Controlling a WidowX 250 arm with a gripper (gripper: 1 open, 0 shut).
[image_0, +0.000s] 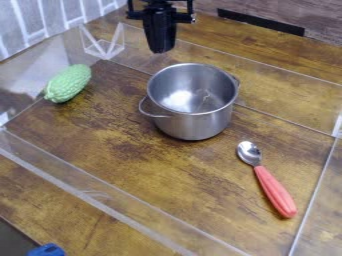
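The black gripper (162, 40) hangs at the top of the view, above and behind the steel pot (191, 120), apparently shut, with nothing visible between its fingers. The pot stands empty on the wooden surface. A green toy bitter melon (67, 83) lies to its left, and a spoon with a red handle (275, 189) lies to its lower right.
A clear plastic barrier (80, 189) edges the wooden surface (147, 180) at the left and front. A small blue object (46, 250) sits in the bottom left corner. The front middle of the surface is bare.
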